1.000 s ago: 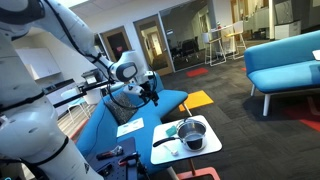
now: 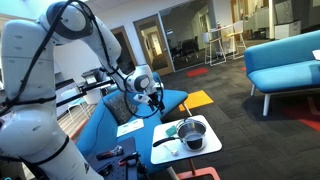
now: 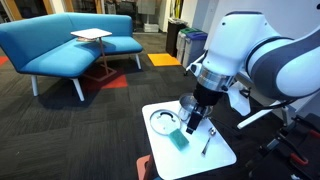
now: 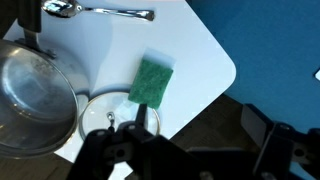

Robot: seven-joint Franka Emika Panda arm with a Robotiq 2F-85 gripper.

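Note:
A metal pot (image 2: 199,132) stands on the white table (image 2: 206,149). The clear glass lid (image 3: 164,122) lies flat near it, with its dark knob visible from above. A green sponge (image 4: 151,83) rests at the lid's edge, slightly overlapping it in the wrist view. By the table's far edge in that view is a metal spoon (image 4: 125,13). My gripper is open above the table, its fingers spread wide and nothing between them. In exterior view 2 the gripper (image 3: 194,121) hides part of the pot and tabletop.
A blue sofa (image 2: 283,68) stands at the right in exterior view 1, away from the table. Another blue seat (image 2: 137,110) is beside the table on the arm's side. Open carpet (image 2: 246,105) lies beyond the table.
My arm has swung slightly to the right in exterior view 1, bringing the gripper closer to the table. The pot and lid have stayed in place.

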